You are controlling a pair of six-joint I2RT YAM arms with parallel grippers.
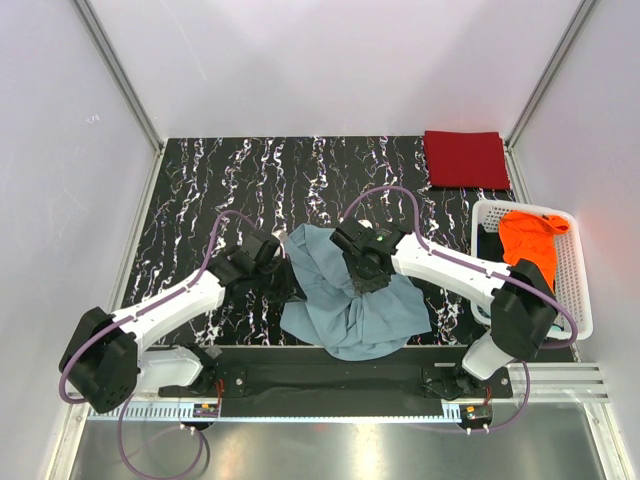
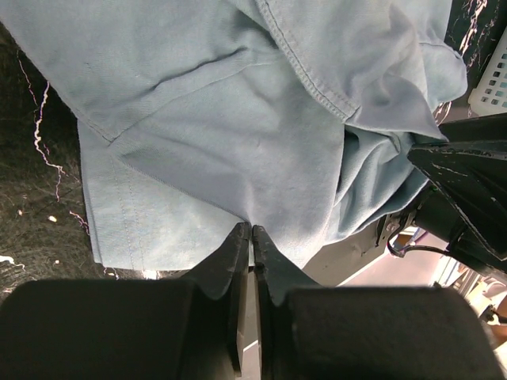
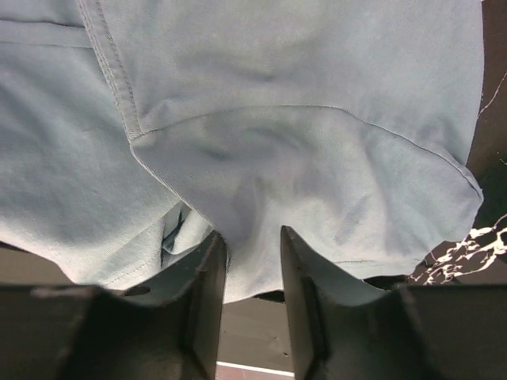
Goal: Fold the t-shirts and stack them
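Observation:
A crumpled light blue-grey T-shirt (image 1: 340, 325) lies on the black marble-patterned table, with folds and seams showing. My left gripper is shut at its left part, its fingertips meeting on the cloth; whether any fabric is pinched does not show. My right gripper is over the middle of the shirt, its fingers apart, with the left finger against a folded edge of the cloth (image 3: 333, 166).
A folded red shirt (image 1: 464, 158) lies at the back right. A white basket (image 1: 573, 290) at the right holds an orange garment (image 1: 530, 240). The table's back left is clear.

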